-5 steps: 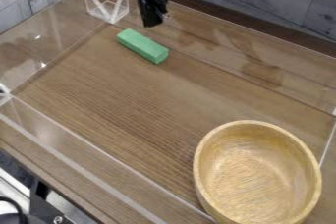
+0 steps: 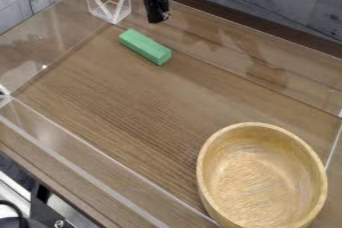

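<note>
My gripper [image 2: 156, 8] is a dark shape at the top centre of the camera view, partly cut off by the top edge; whether it is open or shut cannot be made out. Below it a green rectangular block [image 2: 144, 47] lies on the wooden surface. A clear, angular object [image 2: 110, 6] stands left of the gripper.
A large round beige bowl [image 2: 261, 142] fills the lower right of the wooden table. The middle and left of the table are otherwise bare. A raised edge runs along the back right.
Compared with a second ago, the gripper has risen a little toward the top of the view. The block and bowl have not moved.
</note>
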